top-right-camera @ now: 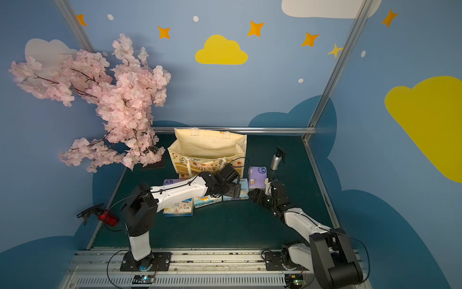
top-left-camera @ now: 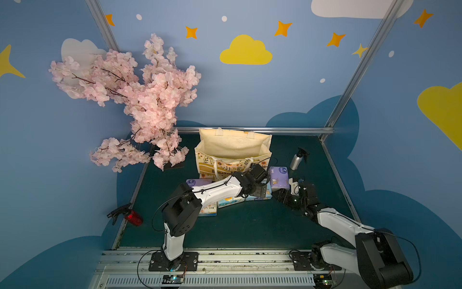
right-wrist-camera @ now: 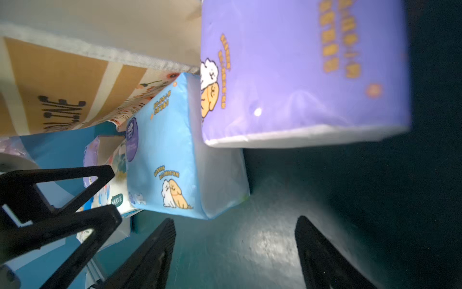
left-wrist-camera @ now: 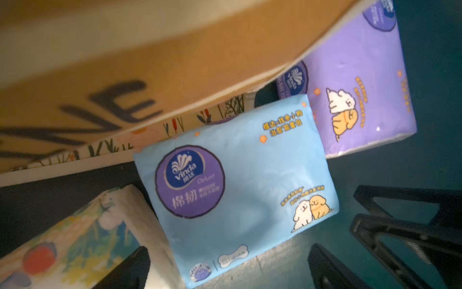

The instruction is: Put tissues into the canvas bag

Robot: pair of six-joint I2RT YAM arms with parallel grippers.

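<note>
The cream canvas bag [top-left-camera: 233, 144] stands upright at the back middle, its mouth open and its visible inside bare. A blue tissue pack [left-wrist-camera: 240, 187] lies in front of it. My left gripper is open over that pack, which shows between and beyond its fingers; contact cannot be judged. To the right lies a purple pack [top-left-camera: 279, 178], overlapping the bag's right side in the wrist views. Just in front of it, my right gripper has its fingers apart, only table between them. A floral pack [left-wrist-camera: 91, 240] and another purple pack [top-left-camera: 198, 182] lie left, partly under the left arm.
A silver spray bottle [top-left-camera: 296, 160] stands behind the right purple pack. A red spray bottle [top-left-camera: 133, 217] is at the left edge, below pink blossom branches [top-left-camera: 154, 106]. The front of the green table [top-left-camera: 250, 226] is clear.
</note>
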